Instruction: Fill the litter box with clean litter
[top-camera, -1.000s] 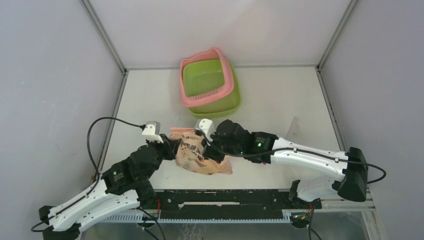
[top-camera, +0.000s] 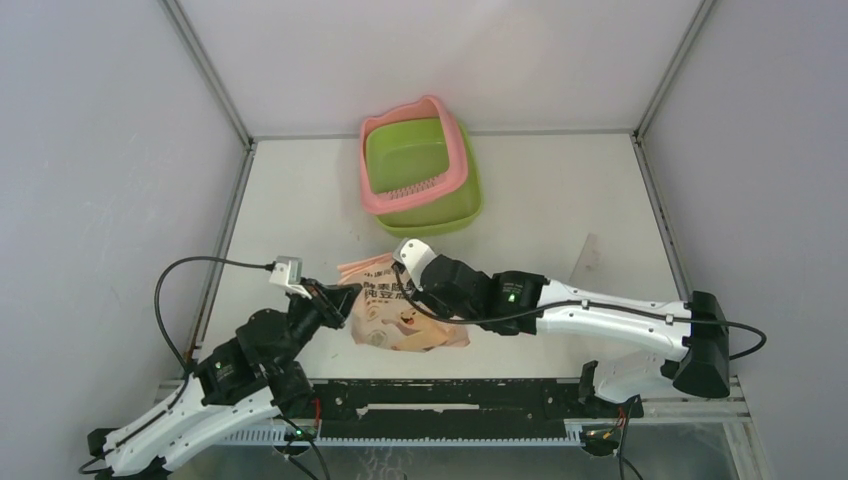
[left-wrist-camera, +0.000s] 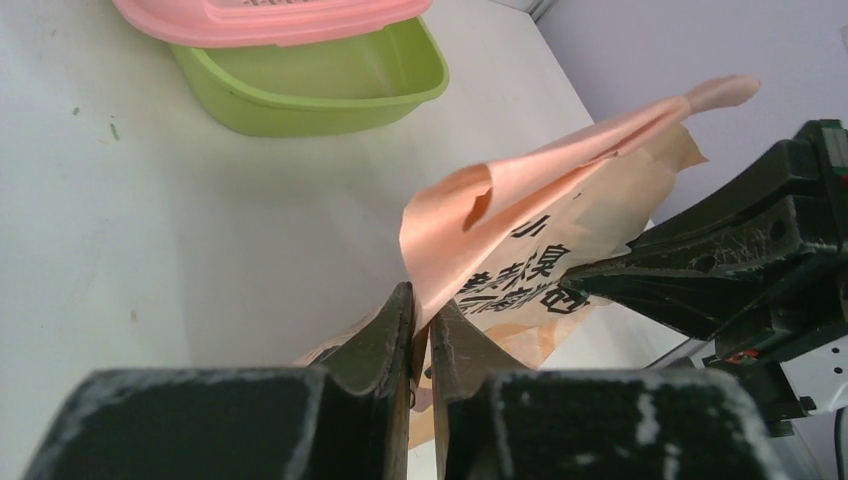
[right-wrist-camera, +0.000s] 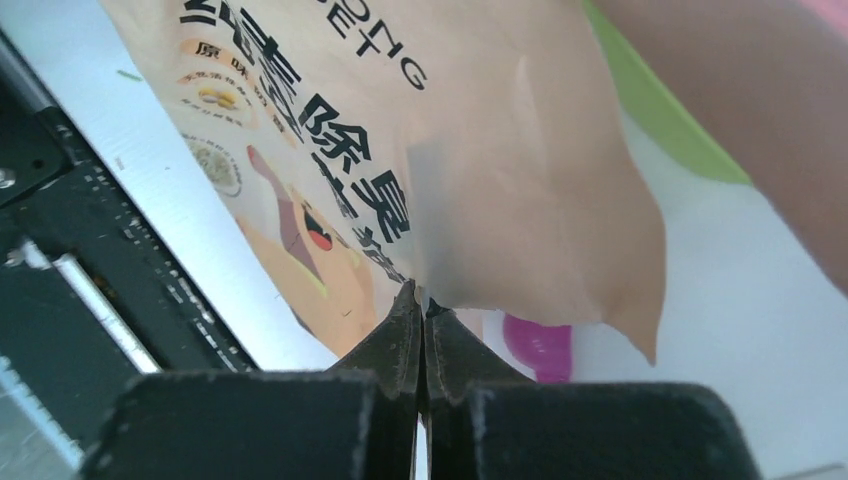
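Observation:
The peach litter bag (top-camera: 400, 325) lies near the table's front edge, printed with black characters. In the left wrist view, the bag's raised edge (left-wrist-camera: 450, 235) passes between the fingertips of my left gripper, which stands slightly open with a narrow gap. My right gripper is shut on the bag's film, where creases gather at its tips. Behind the bag sits the litter box: a green tray (top-camera: 455, 215) with a pink rim (top-camera: 372, 165) resting tilted on it. What fills the bag cannot be seen.
A purple item (right-wrist-camera: 540, 345) shows partly behind the bag in the right wrist view. Small green bits (left-wrist-camera: 114, 131) lie on the white table. The table is bare to the right of the litter box, apart from a faint clear piece (top-camera: 586, 255).
My left gripper drew back slightly leftward. The right gripper shifted a little, and the bag's front part now spreads slightly farther right. The litter box has stayed put.

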